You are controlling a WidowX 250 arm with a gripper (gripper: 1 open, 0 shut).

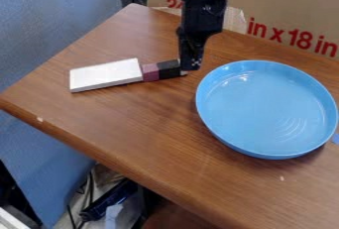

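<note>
A white flat block [105, 75] lies on the wooden table with a pink-and-dark handle-like piece [155, 71] at its right end. My black gripper [188, 62] is lowered at that dark end, left of and above a light blue plate [265, 109]. Its fingers are dark against the dark piece, so I cannot tell whether they are open or shut on it.
A cardboard box [284, 20] stands behind the table. The table [133, 134] is clear in front of the block. A blue padded surface lies beyond the left edge.
</note>
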